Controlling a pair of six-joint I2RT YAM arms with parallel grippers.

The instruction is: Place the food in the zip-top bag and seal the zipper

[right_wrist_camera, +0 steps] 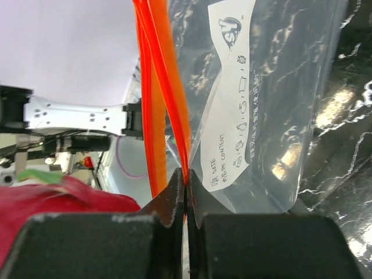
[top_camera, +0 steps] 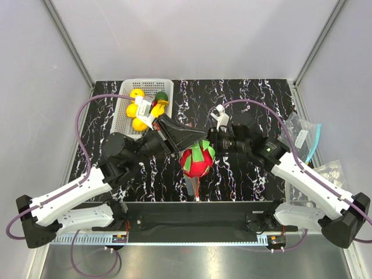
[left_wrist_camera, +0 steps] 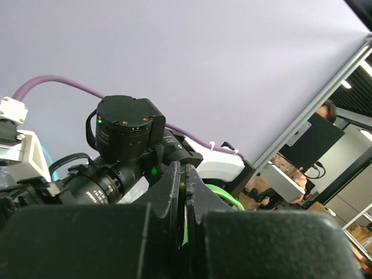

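Note:
In the top view, my left gripper is shut on the green top of a red plush food, held raised at the centre beside my right gripper. The plush also fills the lower left of the right wrist view. My right gripper is shut on the orange zipper edge of a clear zip bag with a white label; the bag hangs largely hidden under the plush and arms in the top view. The left wrist view shows only a sliver of green at the fingertips.
A white basket of fruit stands at the back left, partly behind my left arm. More clear bags lie at the right edge. The marble table is clear at the back middle.

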